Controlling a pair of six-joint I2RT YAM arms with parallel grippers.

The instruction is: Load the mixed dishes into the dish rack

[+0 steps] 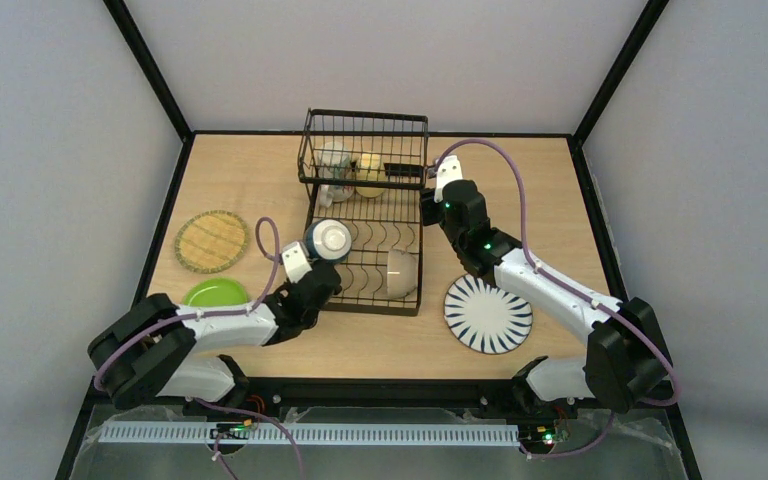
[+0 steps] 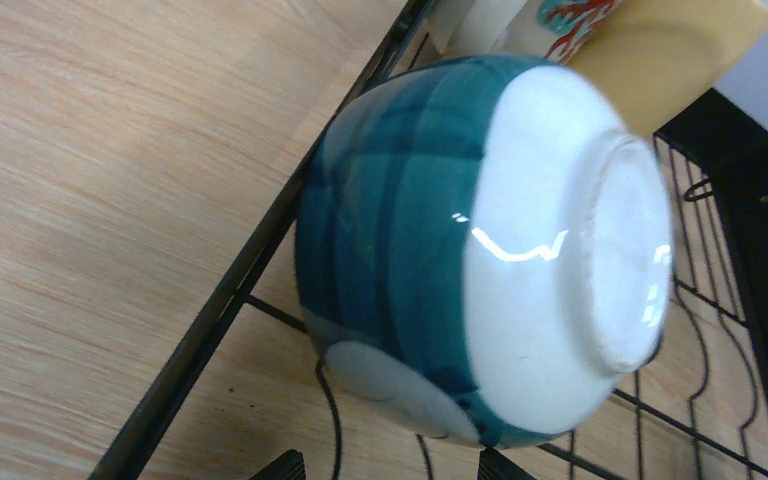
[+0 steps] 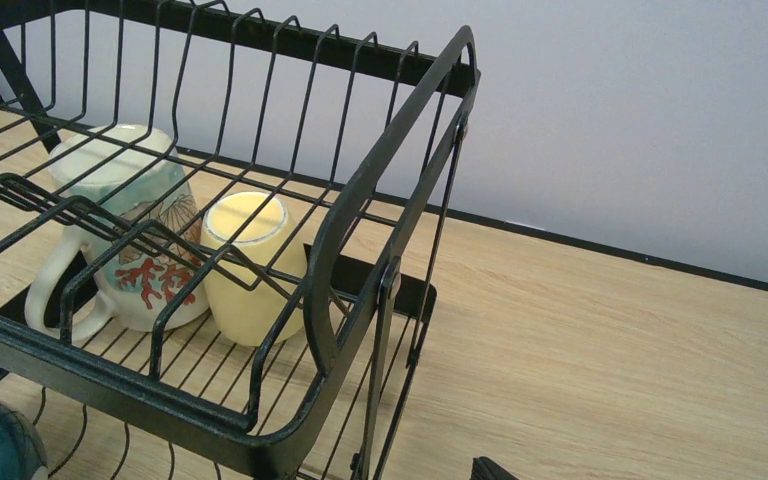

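Observation:
A blue-green and white bowl (image 2: 400,220) sits tilted on its side at the left rail of the black dish rack (image 1: 371,310), its white base facing right. Just short of it in the left wrist view, my left gripper is open, its two fingertips wide apart with nothing between them. A white cup (image 1: 402,273) lies in the rack's lower right. Under the upper shelf stand a patterned mug (image 3: 145,240) and a yellow cup (image 3: 250,280). Beside the rack's right side is my right gripper (image 1: 430,205); only one fingertip (image 3: 492,469) shows in its wrist view, clear of any dish.
To the left on the table lie a yellow woven-looking plate (image 1: 211,241) and a green plate (image 1: 216,292), partly behind my left arm. A white plate with blue stripes (image 1: 488,314) lies right of the rack, near my right arm. Bare table (image 3: 600,350) extends right of the rack.

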